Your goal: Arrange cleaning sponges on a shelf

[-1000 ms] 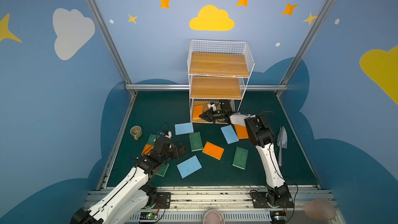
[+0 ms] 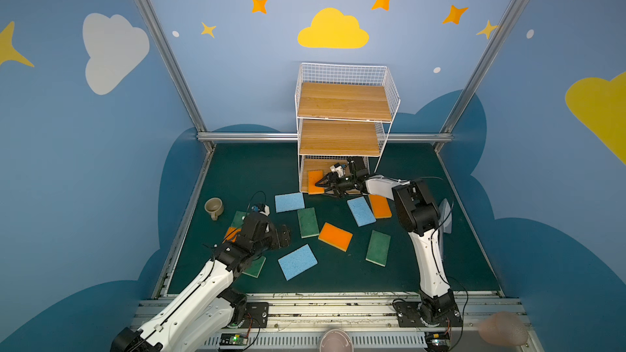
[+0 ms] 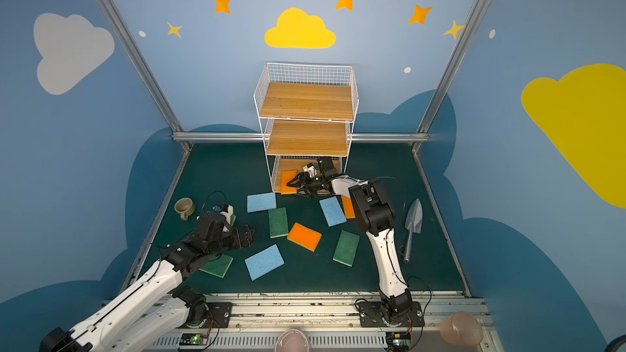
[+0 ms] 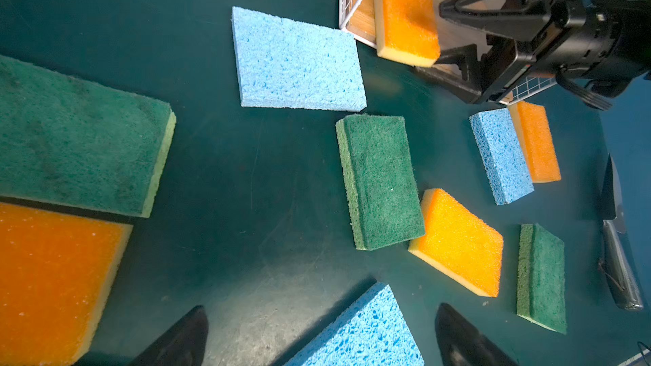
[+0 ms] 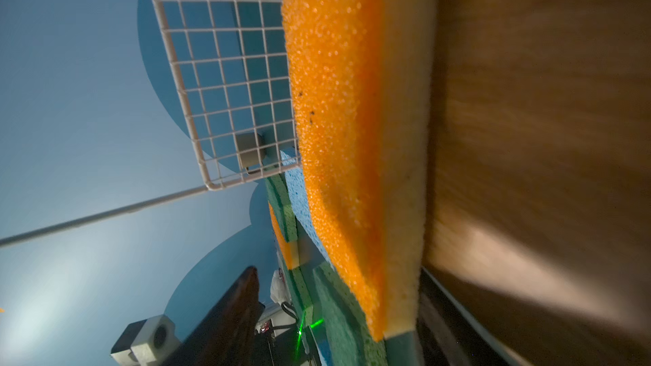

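Note:
On the bottom wooden shelf (image 5: pixel 529 108) of the white wire rack, an orange sponge (image 5: pixel 339 128) lies near the left side. My right gripper (image 3: pixel 293 182) is open around or right beside its near part. My left gripper hangs open over the floor at the front left, above a blue sponge (image 4: pixel 359 339), with nothing held. Loose blue sponges (image 2: pixel 289 201), green sponges (image 2: pixel 378 247) and orange sponges (image 2: pixel 335 236) lie in front of the rack. The middle shelf (image 2: pixel 337 137) and top shelf (image 2: pixel 343 100) are empty.
A mug (image 2: pixel 214 207) stands at the far left. A metal trowel (image 3: pixel 413 221) lies at the right. The rack's wire side (image 5: pixel 203 95) borders the sponge. Bare floor lies either side of the rack.
My right gripper and arm have moved slightly right and toward the front, and the orange sponge on the bottom shelf has shifted a little the same way. The left arm is unchanged.

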